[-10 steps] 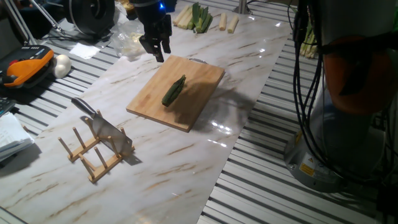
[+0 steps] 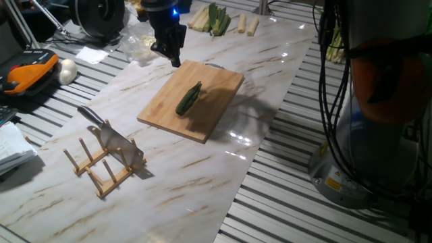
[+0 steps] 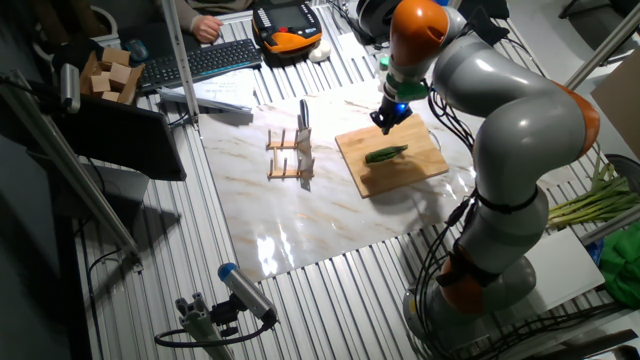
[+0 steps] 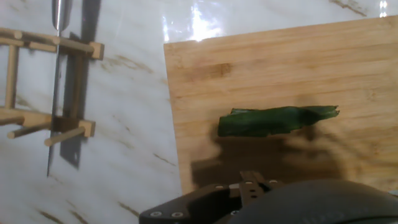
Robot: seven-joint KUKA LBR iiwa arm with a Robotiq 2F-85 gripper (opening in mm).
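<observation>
A cut piece of dark green leek leaf lies on the wooden cutting board, alone there. In exterior view 1 the leaf is near the middle of the board. My gripper hangs above the board's far left edge, apart from the leaf. Its fingers look drawn together, with nothing seen between them. In the wrist view the fingers show at the bottom edge, partly hidden by a dark rounded part. Exterior view 2 has the gripper over the board's upper edge.
A wooden rack with a black-handled knife leaning in it stands left of the board. Several leek pieces lie at the back, near a clear plastic bag. The marble surface in front is clear.
One second ago my gripper's two fingertips stood apart; now they appear together in one narrow outline. The arm has barely moved, and the leaf and board have stayed put.
</observation>
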